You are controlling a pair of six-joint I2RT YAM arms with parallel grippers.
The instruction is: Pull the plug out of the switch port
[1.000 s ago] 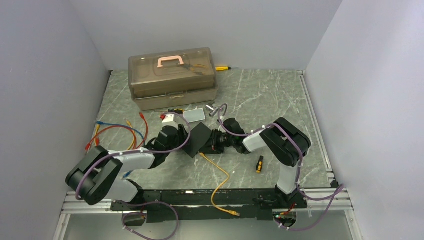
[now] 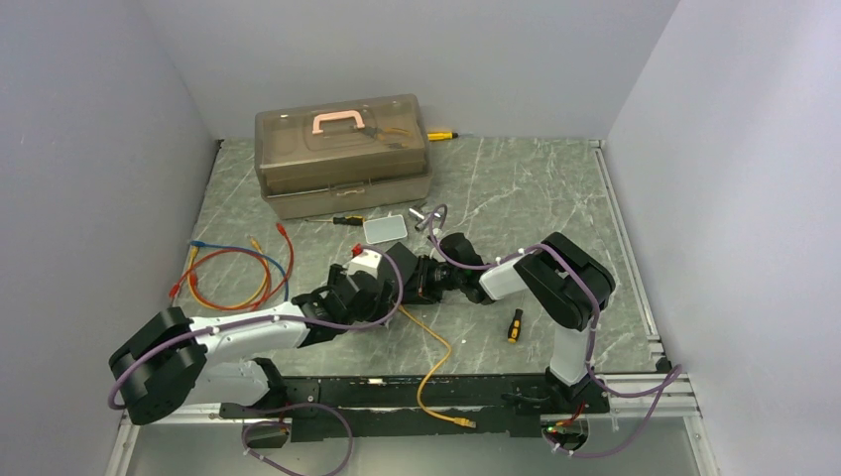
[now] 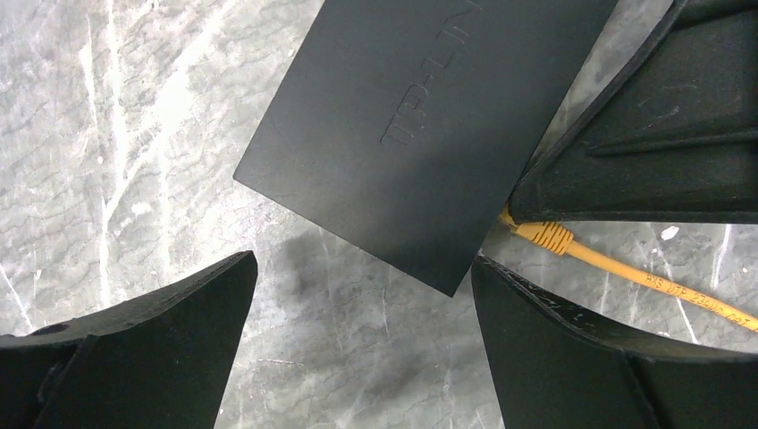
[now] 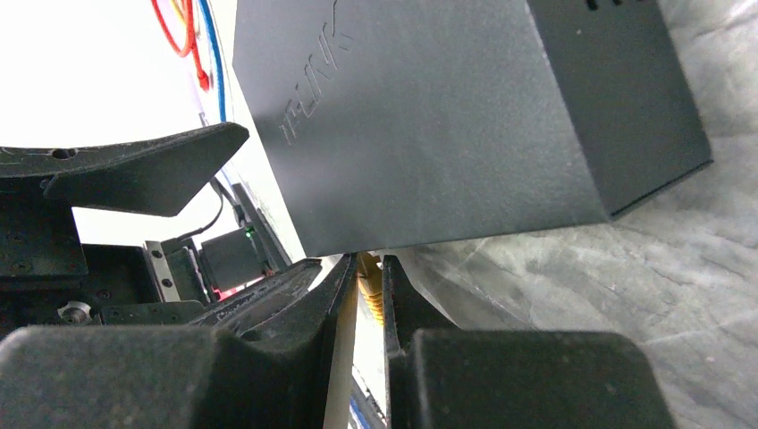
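Observation:
The black switch lies on the marble-patterned table; its top and one corner show in the left wrist view. A yellow cable runs from its edge, the ribbed plug boot close against the casing. My left gripper is open over the switch's corner, nothing held. My right gripper has its fingers on both sides of the yellow boot, close to the switch's edge. The gap between them is narrow; whether they press on the boot cannot be told. The port is hidden.
A lidded toolbox stands at the back left. Red, blue and yellow cables lie coiled at left. A white plate sits just behind the switch, and a screwdriver lies at right. The table's back right is clear.
My left gripper has moved right, now covering much of the switch from above. The right arm and the toolbox look unmoved; the yellow cable has shifted very slightly left.

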